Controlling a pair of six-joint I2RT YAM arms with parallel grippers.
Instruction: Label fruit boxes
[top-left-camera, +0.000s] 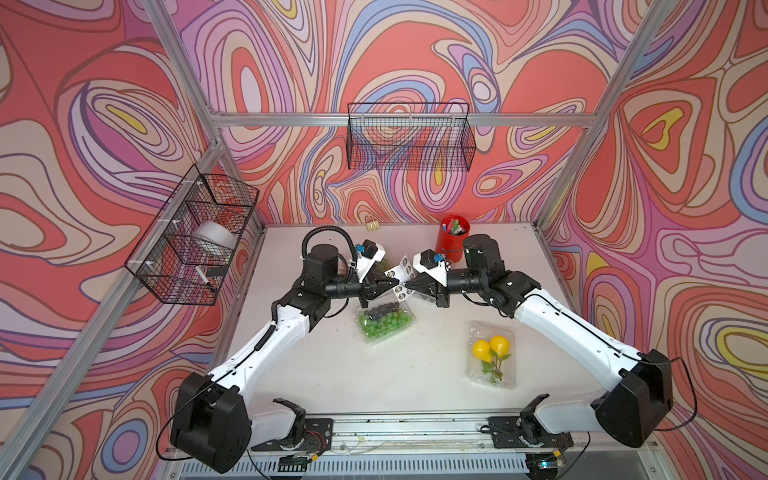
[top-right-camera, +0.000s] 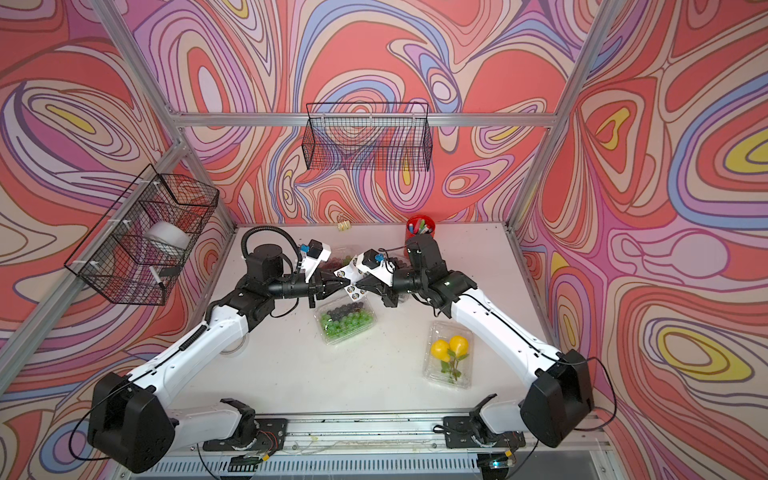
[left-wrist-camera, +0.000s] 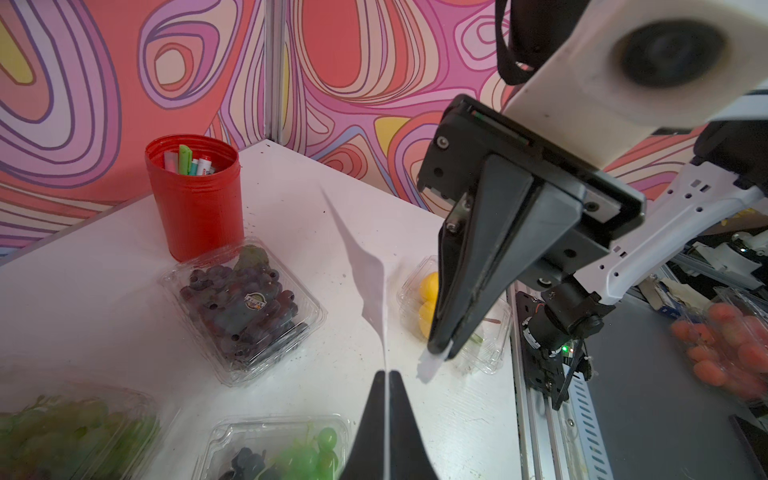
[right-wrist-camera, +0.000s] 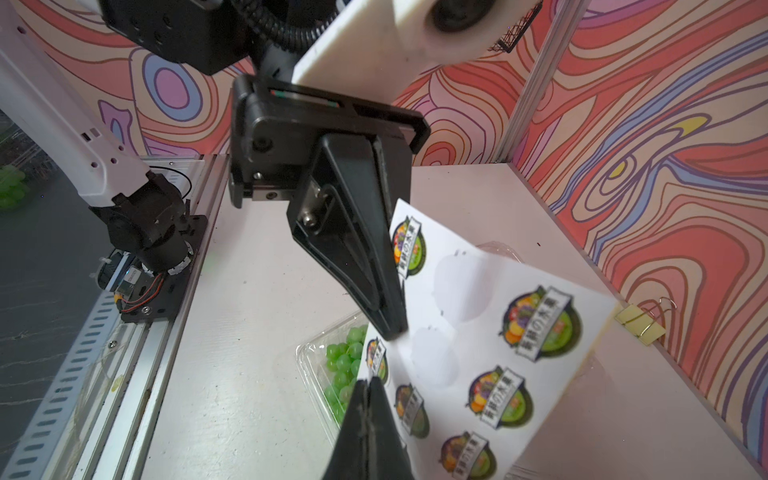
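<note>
My left gripper is shut on the edge of a white label sheet (right-wrist-camera: 480, 320), held over the table. Round fruit labels and two blank spots show on the sheet in the right wrist view. Close beside it is my right gripper, its fingers together. In the left wrist view a small white label (left-wrist-camera: 432, 365) sticks out from the right fingertips, apart from the sheet. A clear box of green and dark grapes (top-left-camera: 385, 321) lies below. The box of yellow fruit (top-left-camera: 493, 356) stands front right, the dark grape box (left-wrist-camera: 240, 312) further back.
The red pen bucket (left-wrist-camera: 200, 200) stands at the back. Another clear grape box (left-wrist-camera: 76, 432) is low in the left wrist view. At the table's back edge is a yellow clip (right-wrist-camera: 644, 321). The front middle of the table is bare.
</note>
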